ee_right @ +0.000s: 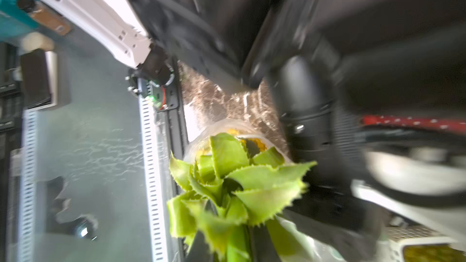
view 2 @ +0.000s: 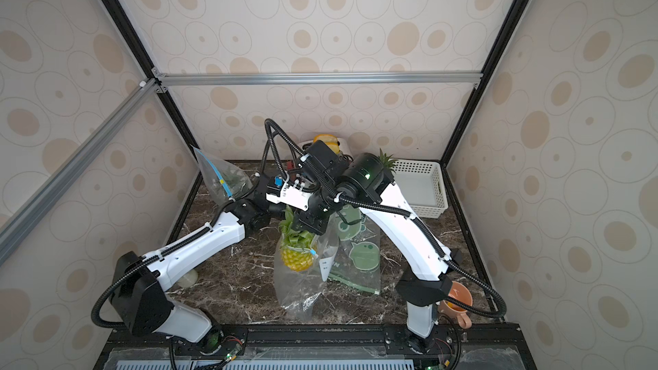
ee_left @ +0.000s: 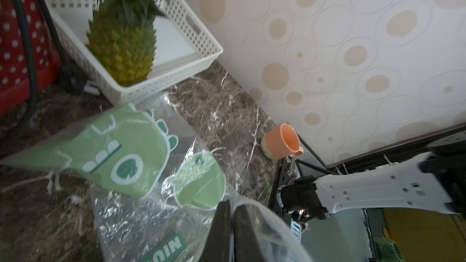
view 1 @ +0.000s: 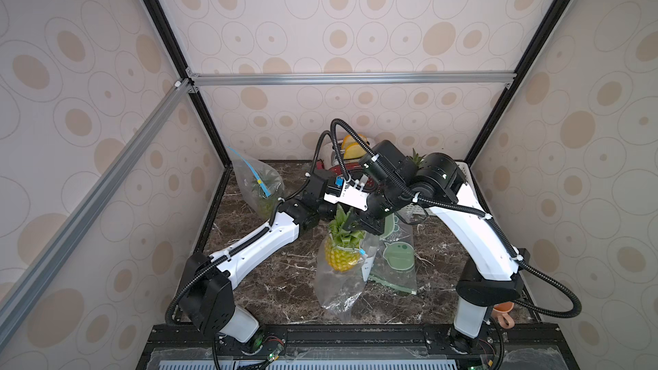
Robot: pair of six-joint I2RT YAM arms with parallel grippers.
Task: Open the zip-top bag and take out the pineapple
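The yellow pineapple [view 1: 341, 259] stands mostly inside the clear zip top bag [view 1: 336, 294], its green leaves [ee_right: 228, 189] sticking out of the open mouth. My right gripper is shut on those leaves from above; its fingertips are partly hidden among them. In the left wrist view my left gripper is shut, with clear film of the bag gathered at its fingertips. From above, the left gripper's fingers are hidden behind the right arm, which crosses in front. The blue slider tab [view 1: 362, 251] shows on the bag beside the fruit.
A flat bag with green animal print [view 1: 399, 256] lies to the right. Behind it, a white basket [view 2: 419, 195] holds another pineapple [ee_left: 121, 43]. Another zip bag [view 1: 259, 179] stands back left, and an orange cup [view 2: 457, 299] front right. Both forearms are crowded together.
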